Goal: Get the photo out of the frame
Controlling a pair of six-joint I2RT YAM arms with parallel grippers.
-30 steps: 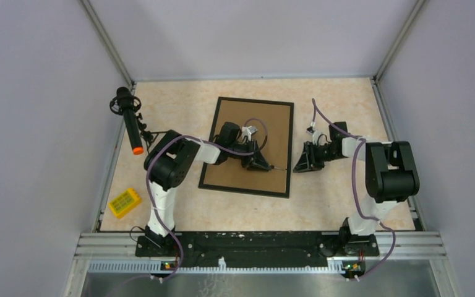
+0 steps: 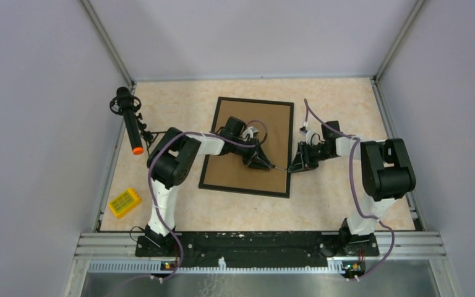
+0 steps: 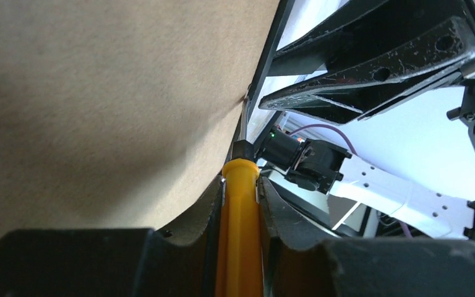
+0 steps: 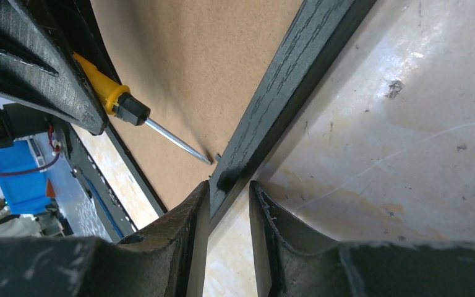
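The picture frame (image 2: 235,189) lies back-up on the table, its brown backing board (image 4: 204,74) inside a black border (image 4: 278,93). My left gripper is shut on a yellow screwdriver (image 3: 241,185), whose metal tip lies at the board beside a small metal tab (image 4: 218,157) on the inner border. My right gripper is at that same border, from outside, its fingertips apart, one on either side of the border's edge, close to the tab; whether they touch it I cannot tell.
A yellow tray (image 2: 124,201) lies at the front left of the table. A dark stand (image 2: 131,124) rises at the left side. The table behind and around the frame is mostly clear.
My right gripper has moved left, up to the frame's right border. The left gripper with the screwdriver has shifted very slightly.
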